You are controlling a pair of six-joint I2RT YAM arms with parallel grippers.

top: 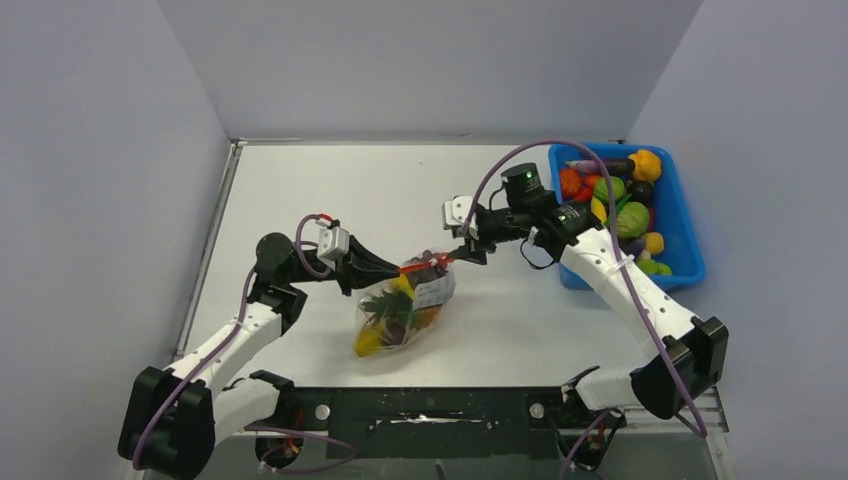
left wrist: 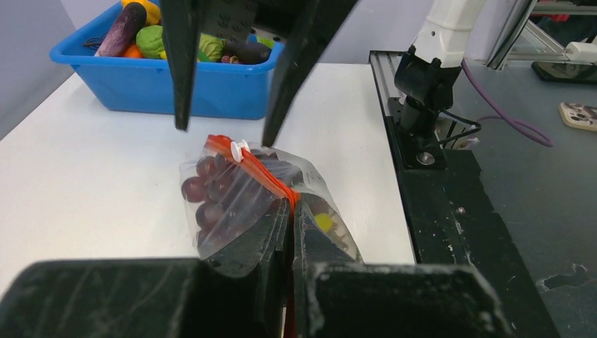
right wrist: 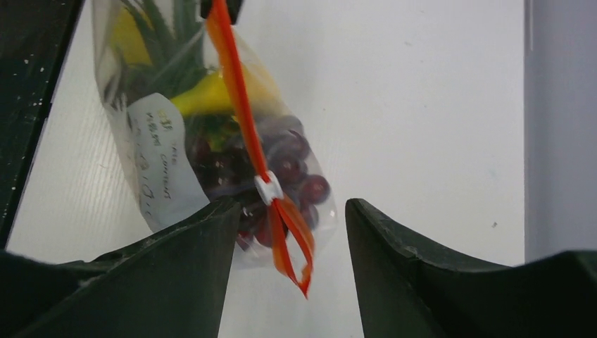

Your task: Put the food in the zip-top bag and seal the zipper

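Observation:
A clear zip top bag [top: 405,312] with a red-orange zipper strip hangs by one end of that strip from my left gripper [top: 400,272], which is shut on it. Grapes [right wrist: 292,165], something yellow and green leaves show through the plastic. On the strip sits a white slider [right wrist: 268,188], close to the free end, where the two orange edges part in a loop. My right gripper stands open, its fingers [left wrist: 184,77] above and around that free end without touching it, as far as the views show. The left fingertips [left wrist: 299,218] pinch the strip's near end.
A blue bin [top: 685,240] full of toy vegetables stands at the back right, behind the right arm. The white table [top: 310,190] is otherwise clear. A black rail [top: 440,430] runs along its front edge.

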